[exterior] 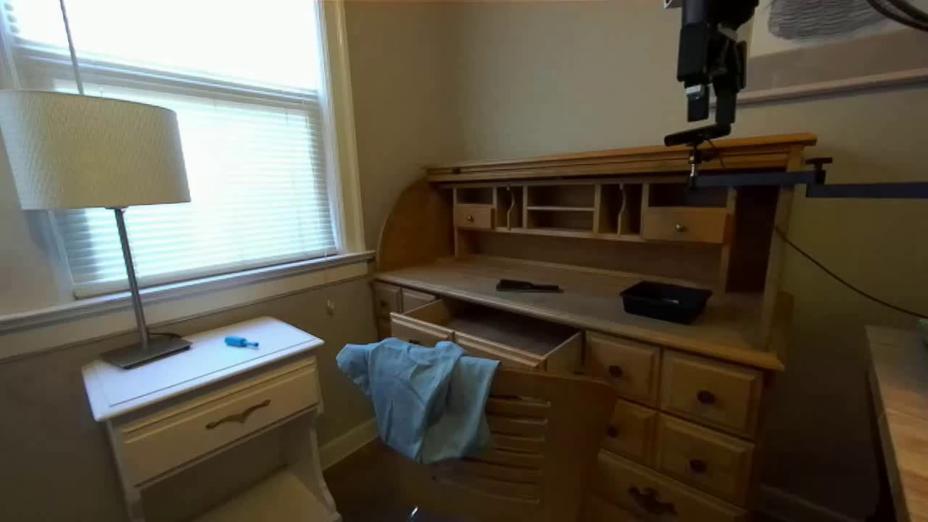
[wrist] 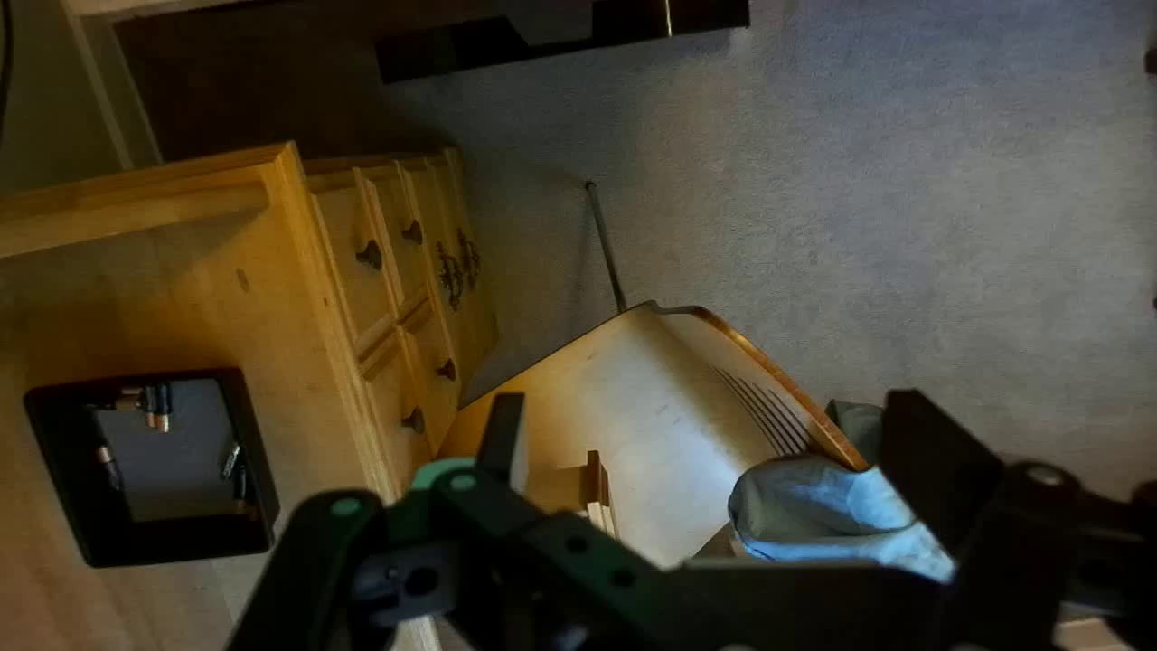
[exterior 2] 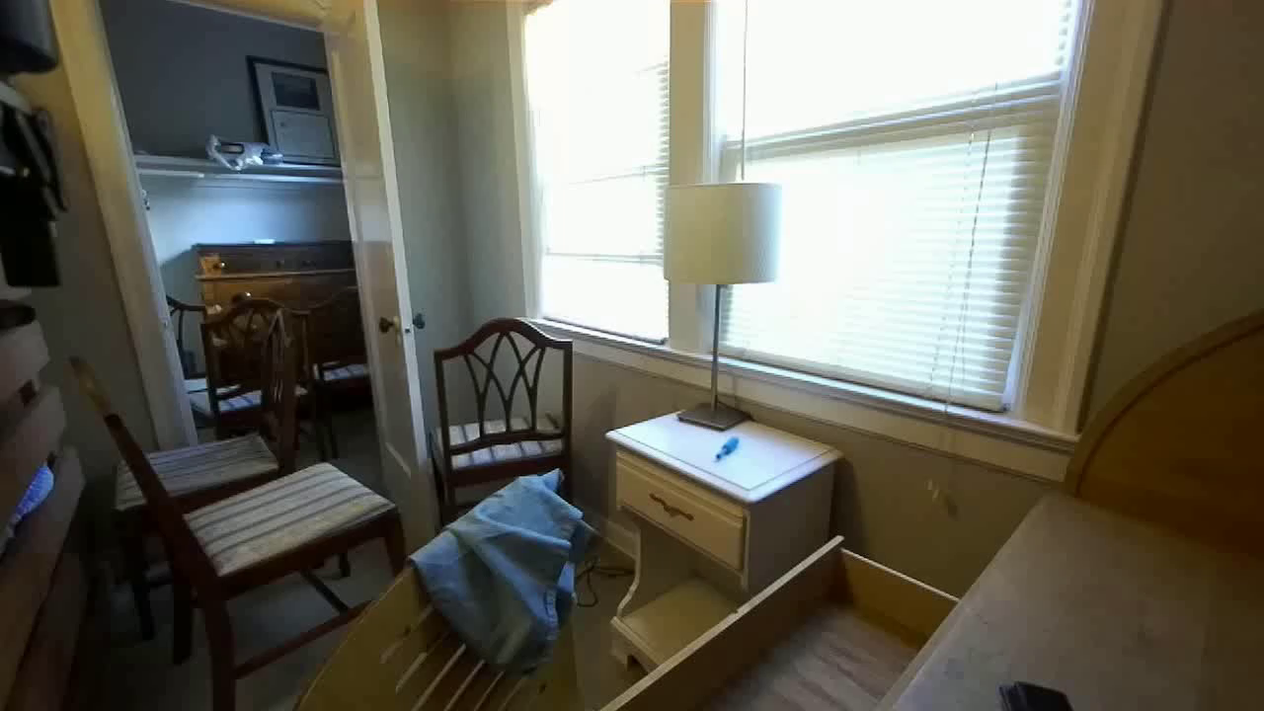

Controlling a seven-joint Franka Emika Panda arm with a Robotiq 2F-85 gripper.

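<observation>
High above the room, my gripper is open, its two black fingers wide apart with nothing between them. The black arm (exterior: 696,52) hangs at the upper right in exterior view 1, over the right end of the roll-top desk. On the desktop sits a black tray (exterior: 666,301); several batteries (wrist: 163,406) lie inside it. A dark, long-handled object (exterior: 527,286) rests left of the tray. The desk's middle drawer (exterior: 513,335) stands pulled out and looks empty. A light blue cloth (exterior: 423,391) drapes over the chair back. On the white nightstand (exterior: 209,348) lies a small blue object (exterior: 241,342).
The wooden chair (exterior: 557,426) stands close in front of the pulled-out drawer. A tall lamp (exterior: 96,152) occupies the nightstand's back. Striped-seat chairs (exterior 2: 290,515) stand farther left in exterior view 2. Much of the desktop (exterior: 591,300) between tray and dark object is bare.
</observation>
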